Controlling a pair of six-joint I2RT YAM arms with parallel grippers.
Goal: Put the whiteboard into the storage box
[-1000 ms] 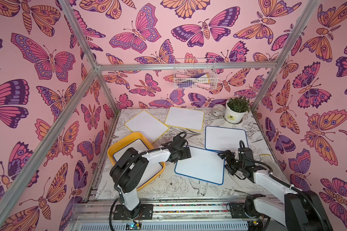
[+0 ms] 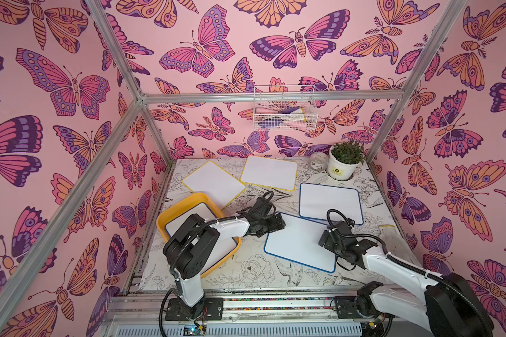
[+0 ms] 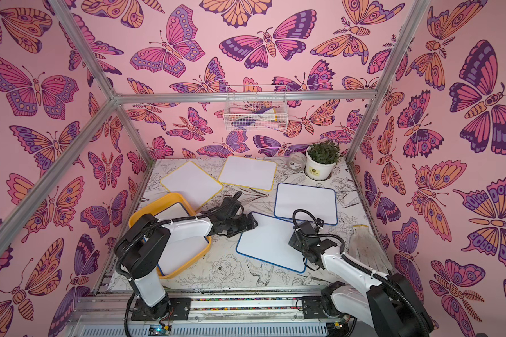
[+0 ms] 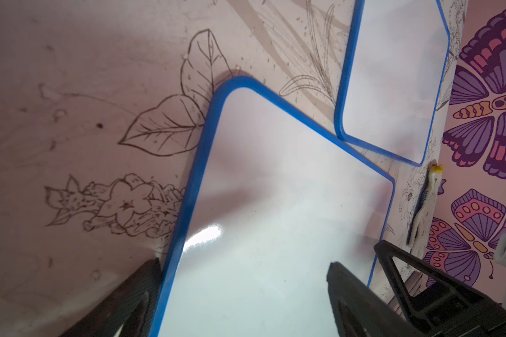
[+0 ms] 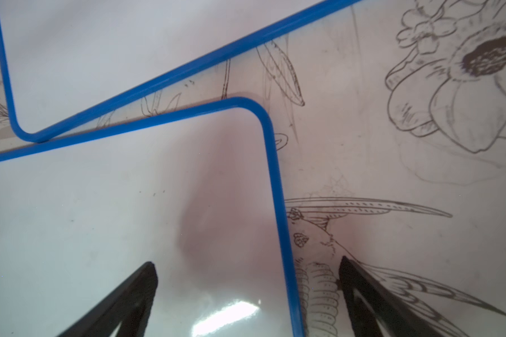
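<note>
A blue-edged whiteboard (image 2: pixel 298 241) lies flat on the table between my two arms. At its left edge my left gripper stands open, one finger outside the blue rim and the other over the white face. My right gripper is open too, its fingers on either side of the board's right edge; no grip shows. The yellow storage box (image 2: pixel 237 247) sits at the left under my left arm, with a whiteboard (image 3: pixel 174 258) inside it.
Another blue-edged whiteboard (image 2: pixel 331 202) lies just behind, close against the first. Two yellow-edged boards (image 2: pixel 213 182) lie at the back left. A potted plant (image 2: pixel 343 168) stands at the back right, and a pale cloth (image 3: pixel 365 247) lies at the right.
The front whiteboard has shifted slightly to the right. My right gripper has come left and forward over its right edge; my left gripper has moved slightly right.
</note>
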